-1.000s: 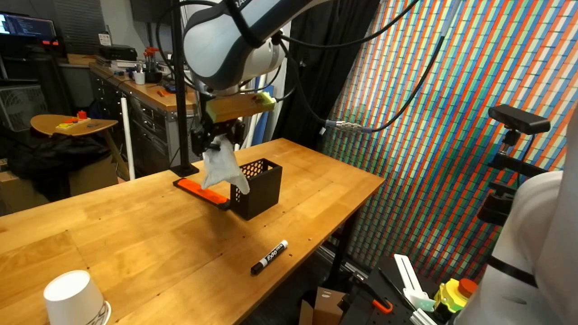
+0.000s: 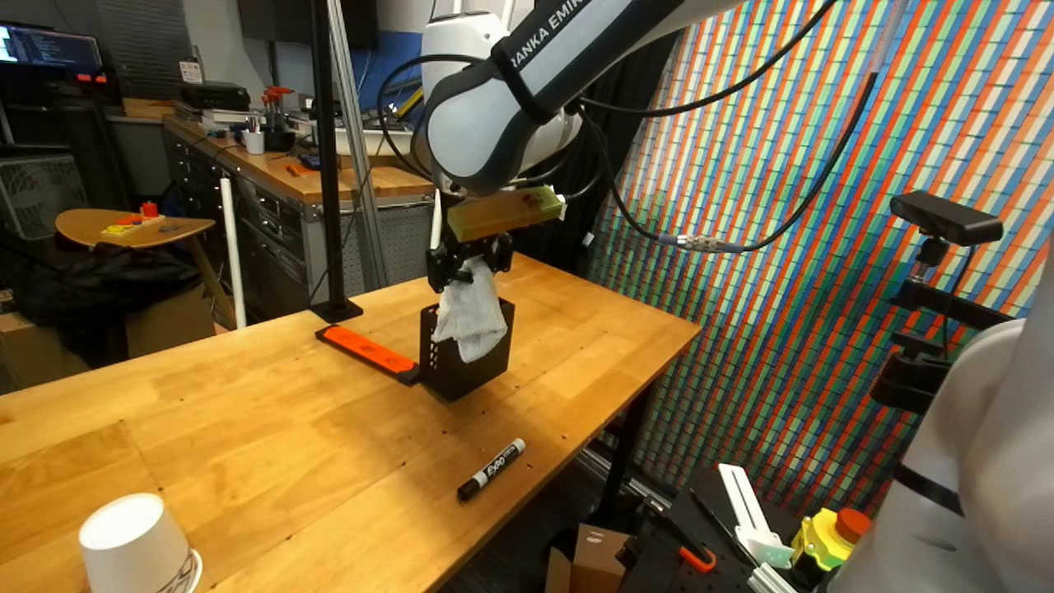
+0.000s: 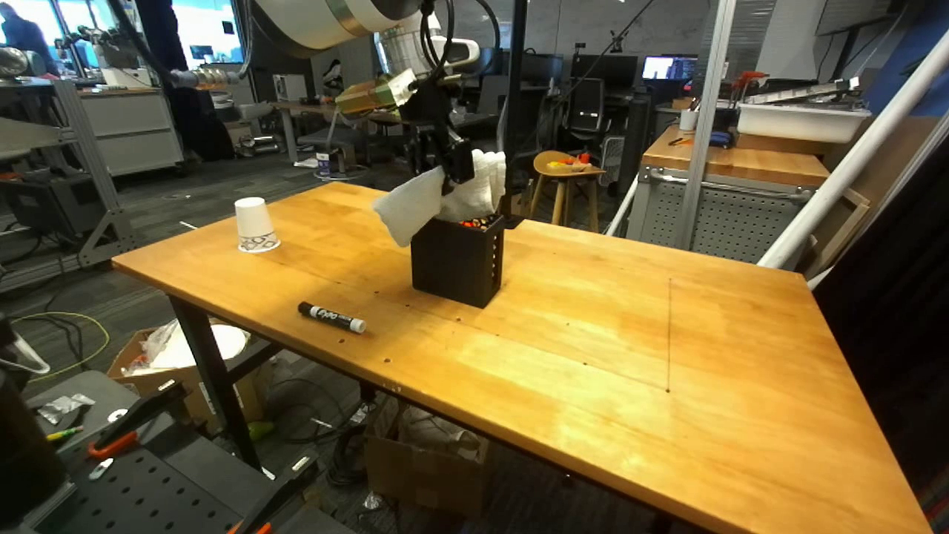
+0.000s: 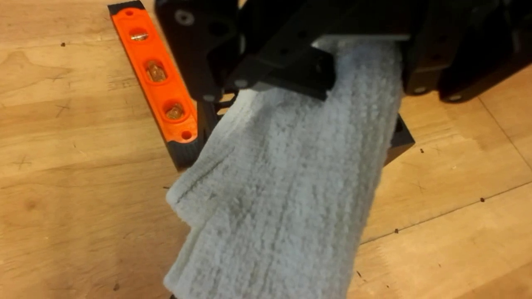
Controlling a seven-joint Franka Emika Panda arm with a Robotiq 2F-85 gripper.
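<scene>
A pale grey-white cloth (image 2: 472, 311) hangs in folds from my gripper (image 2: 472, 273), which is shut on it. In the wrist view the cloth (image 4: 289, 184) fills the middle, pinched between the dark fingers at the top. Below stands a black box (image 3: 456, 261) with an open top and holes in one side. The cloth (image 3: 463, 191) is over the box's opening, with one part hanging outside its wall. The orange level shows through the holes in the box's far wall in the second exterior view. Most of the box is hidden by the cloth in the wrist view.
An orange level (image 4: 156, 72) lies against the box's side. A black marker (image 2: 491, 470) rests near the table edge, and a white paper cup (image 3: 255, 224) stands upside down farther along. A black post (image 2: 337, 308) rises behind the level. Much of the wooden table (image 3: 712, 356) is bare.
The arm has moved right in the first exterior view, carrying the cloth from beside the box to over it. The box, level, marker and cup have stayed put.
</scene>
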